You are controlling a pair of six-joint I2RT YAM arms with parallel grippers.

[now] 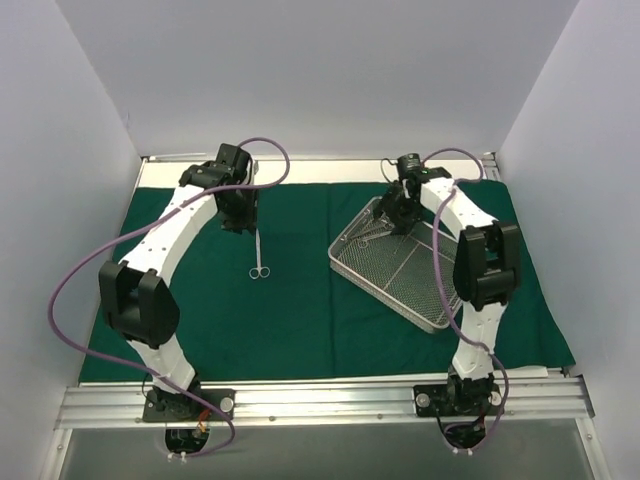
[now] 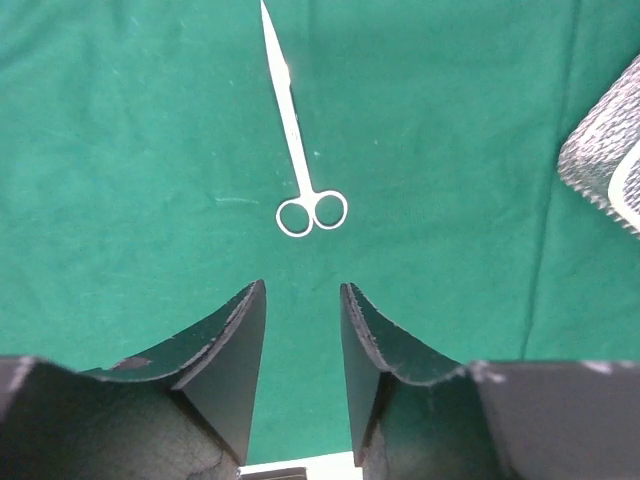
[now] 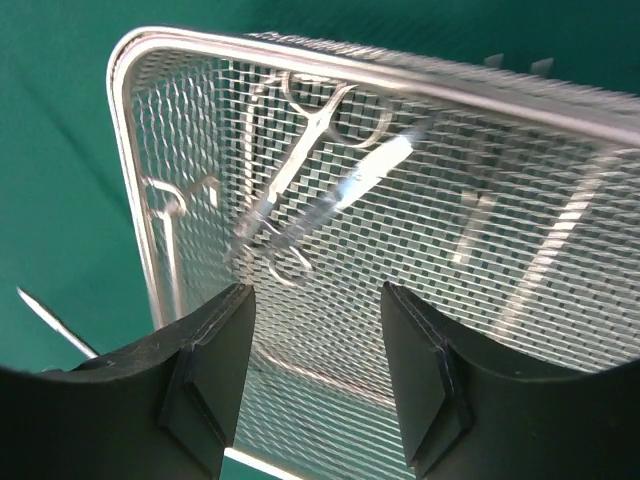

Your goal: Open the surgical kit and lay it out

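Observation:
Silver scissors (image 1: 259,255) lie flat on the green cloth, left of the mesh tray (image 1: 384,296); in the left wrist view the whole pair of scissors (image 2: 297,140) shows. My left gripper is open above the cloth, apart from them, with nothing between its fingers. Over the tray's far-left part hovers my right gripper, open and empty. Inside the tray, that wrist view shows ring-handled scissors (image 3: 298,160), a light slender instrument (image 3: 355,183) beside them and another ringed tool (image 3: 172,230) along the wall. Blur hides their exact shapes.
Green cloth (image 1: 230,335) covers the table, clear in front of the scissors and left of the tray. The tray's metal rim (image 3: 125,150) stands up around the instruments. Grey walls (image 1: 55,200) flank the workspace.

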